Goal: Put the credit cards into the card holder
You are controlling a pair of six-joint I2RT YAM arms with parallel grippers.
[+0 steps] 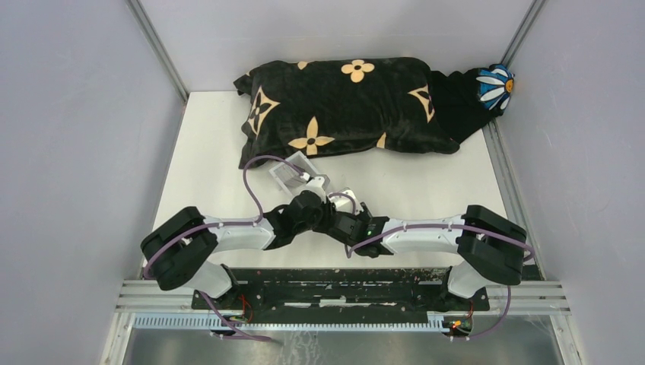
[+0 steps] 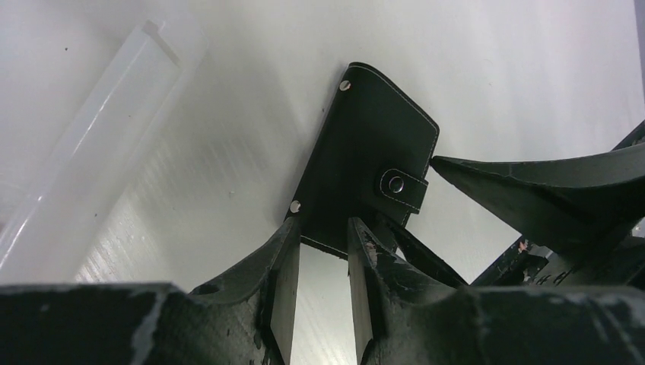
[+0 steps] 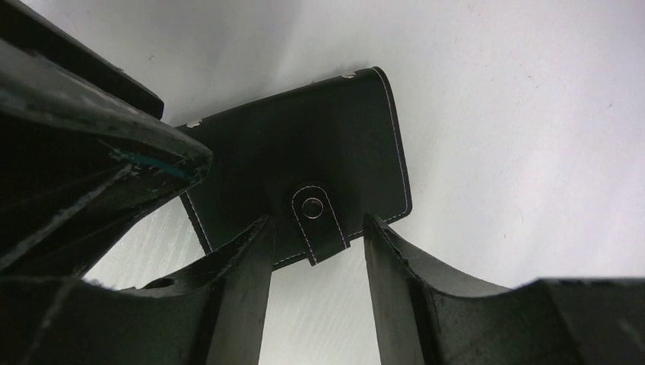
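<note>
The black card holder (image 2: 357, 152) lies closed on the white table, its strap snapped shut with a round stud (image 3: 312, 207). In the top view the arms hide it. My left gripper is partly open over the holder's hinge-side corner, with a narrow gap and nothing seen held. My right gripper stands open, wider, with its fingertips around the strap end at the holder's edge. Whether either touches the holder I cannot tell. No credit cards show in any view.
A clear plastic box (image 2: 91, 144) stands to the left of the holder, behind my left arm in the top view. A dark patterned cushion (image 1: 342, 106) lies along the back. Both grippers are very close together. The table's right side is bare except for a black cloth with a blue-and-white flower at the back corner.
</note>
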